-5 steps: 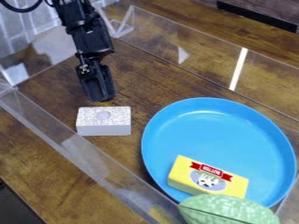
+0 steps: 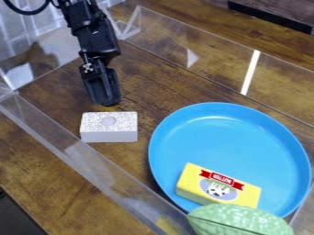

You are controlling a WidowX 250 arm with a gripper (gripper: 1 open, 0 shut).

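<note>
My black gripper (image 2: 101,90) hangs low over the wooden table at the upper left, just behind a white speckled block (image 2: 109,127). Its fingers are dark and blurred together, so their state is unclear. A blue plate (image 2: 227,138) fills the right side, with a yellow box (image 2: 218,185) bearing a red label lying in its front part.
A green object (image 2: 241,223) sits at the plate's front edge, cut off by the frame. Clear panels border the work area (image 2: 160,73). Bare wood lies between the gripper and the back wall.
</note>
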